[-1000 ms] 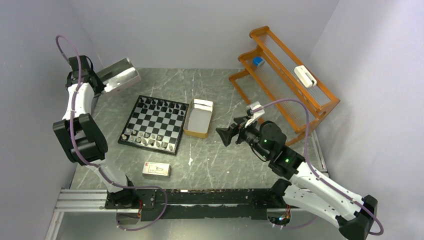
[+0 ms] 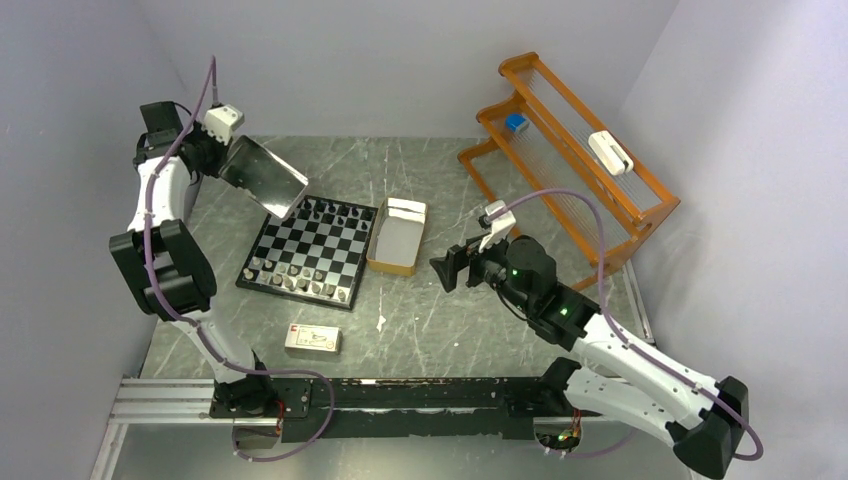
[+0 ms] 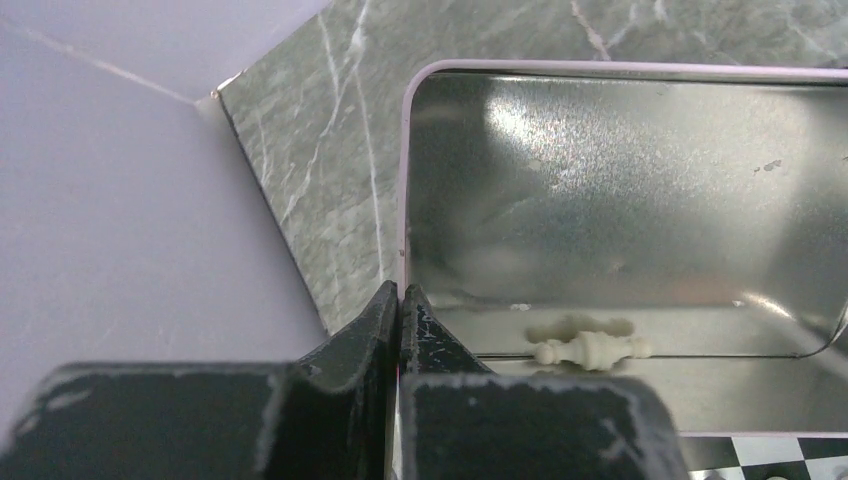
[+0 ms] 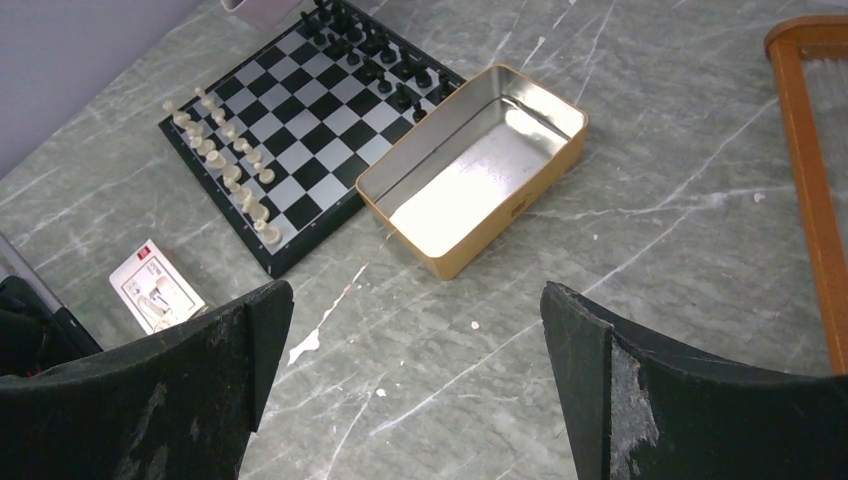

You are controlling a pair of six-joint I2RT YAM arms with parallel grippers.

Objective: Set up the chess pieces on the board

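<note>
My left gripper is shut on the rim of a metal tray (image 2: 262,172), held tilted above the back-left table beside the chessboard (image 2: 309,240). In the left wrist view a white piece (image 3: 590,350) lies inside that tray. The board holds white pieces (image 4: 215,158) along one side and black pieces (image 4: 385,60) along the opposite side. My right gripper is open, empty, over the table right of the board; in its view a second tray (image 4: 480,230), gold outside, stands beside the board.
A white box (image 2: 312,338) lies in front of the board. A wooden rack (image 2: 590,160) stands at the back right. The table between the gold tray and the rack is clear.
The tray in my left gripper has swung right and toward the board and is tilted differently. The right arm has shifted slightly.
</note>
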